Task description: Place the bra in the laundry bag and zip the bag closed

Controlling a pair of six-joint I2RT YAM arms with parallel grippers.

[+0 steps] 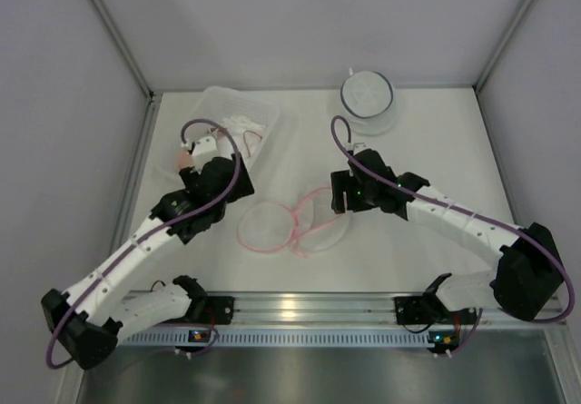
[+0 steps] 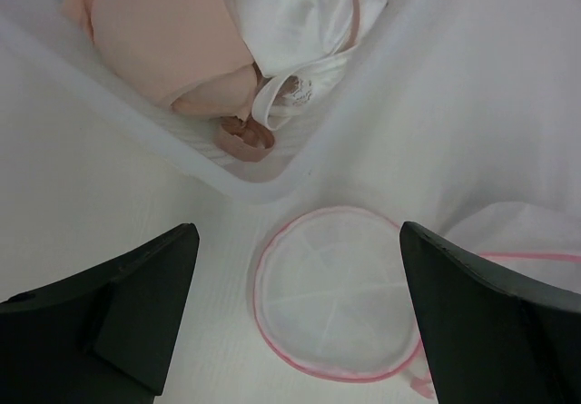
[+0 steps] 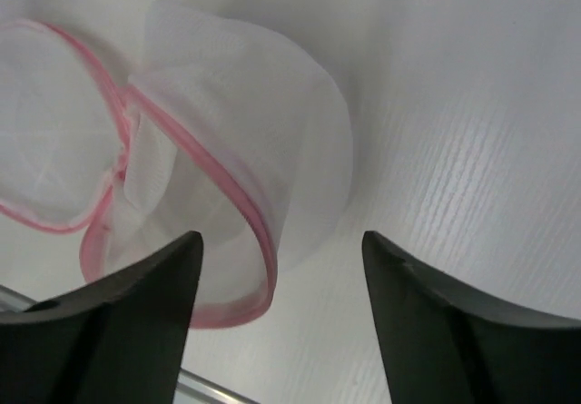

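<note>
The laundry bag (image 1: 320, 231) is white mesh with pink zip edging. It lies spread on the table with its round flap (image 2: 331, 295) folded out to the left. A beige bra (image 2: 168, 36) rests beside white garments in the translucent bin; in the top view my left arm covers much of it. Over the bin's near edge hangs my left gripper (image 1: 218, 184), open and empty. My right gripper is above the bag's right part, its fingers (image 3: 159, 281) apart. A pink edge of the raised mesh shows between and beyond them, not gripped.
The translucent bin (image 1: 270, 112) stands at the back left, with white garments (image 2: 295, 23) in it. A round white container with a dark rim (image 1: 367, 93) sits at the back right. Bare table lies right of the bag.
</note>
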